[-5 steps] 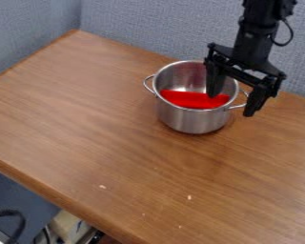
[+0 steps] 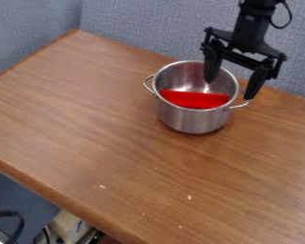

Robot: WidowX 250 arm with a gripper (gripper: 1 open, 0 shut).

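A steel pot point(image 2: 191, 118) with two side handles stands on the wooden table at the back right, with a red object point(image 2: 197, 98) lying inside it. The black gripper point(image 2: 232, 82) is open above the pot, its two fingers spread, one over the inside of the pot and the other by the right rim and handle. Nothing shows between the fingers.
The wooden table point(image 2: 91, 133) is clear to the left and front. Grey padded walls rise behind it. Cables and some hardware lie off the table's lower left edge.
The gripper has risen slightly, its fingertips now a little higher above the pot. The pot and red object look unmoved.
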